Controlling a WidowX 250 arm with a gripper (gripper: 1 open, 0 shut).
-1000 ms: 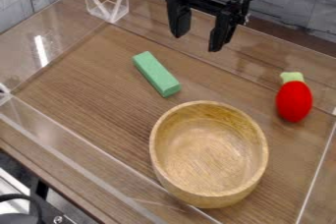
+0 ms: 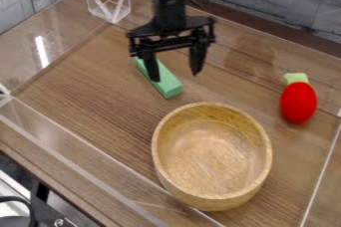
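Observation:
My dark gripper (image 2: 170,52) hangs open over the wooden table, its left finger in front of the upper part of a green block (image 2: 164,85) and its right finger off to the block's right. The block lies slanted at the centre left. Whether the fingers touch it is not clear.
An empty tan bowl (image 2: 212,176) fills the lower middle. A red egg-shaped object (image 2: 298,104) with a small pale green piece behind it sits at the right. A clear plastic item (image 2: 108,3) stands at the back left. The left of the table (image 2: 67,112) is otherwise clear.
The gripper has come down and to the left from the back right, turning, and is now over the green block. The objects on the table have not visibly moved.

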